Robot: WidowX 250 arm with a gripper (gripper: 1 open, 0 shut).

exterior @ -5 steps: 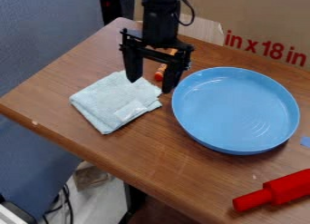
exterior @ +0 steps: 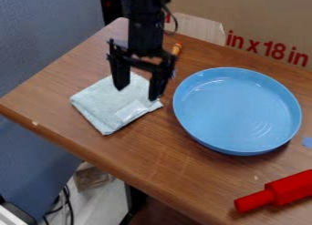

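Note:
My black gripper (exterior: pixel 138 81) hangs over a folded pale cloth (exterior: pixel 104 112) on the wooden table, its two fingers spread apart and nothing visible between them. An orange object (exterior: pixel 177 50) lies behind the gripper, partly hidden by it. A large blue plate (exterior: pixel 236 112) sits to the right of the cloth. A red cylindrical object with a handle (exterior: pixel 286 191) lies at the front right.
The wooden table (exterior: pixel 55 106) has free room at the left and front middle. A cardboard box (exterior: pixel 262 24) with red lettering stands behind it. A small blue patch (exterior: pixel 306 142) shows at the right edge.
My gripper has moved left, away from the orange object and further over the cloth. The cloth, plate and red object have not visibly moved.

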